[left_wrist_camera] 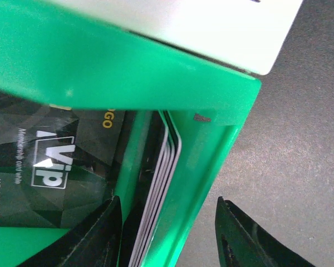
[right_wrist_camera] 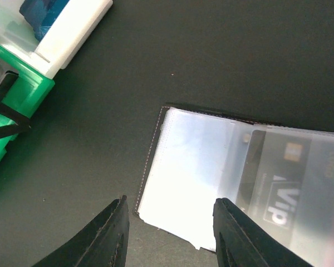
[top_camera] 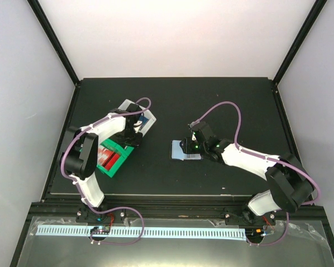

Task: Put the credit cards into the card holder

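The green card box [top_camera: 114, 164] sits on the left of the table. My left gripper is part open over a row of pale-edged cards [left_wrist_camera: 156, 189] standing along the box's inner side, with black VIP cards [left_wrist_camera: 61, 161] beside them. The card holder [right_wrist_camera: 183, 172], with clear sleeves and a VIP card showing through one, lies open in the middle. My right gripper hovers open above its near-left part, nothing visible between its fingers.
A white case [left_wrist_camera: 228, 25] with blue contents adjoins the box's far end. The dark table [top_camera: 167, 105] is clear toward the back and between box and holder.
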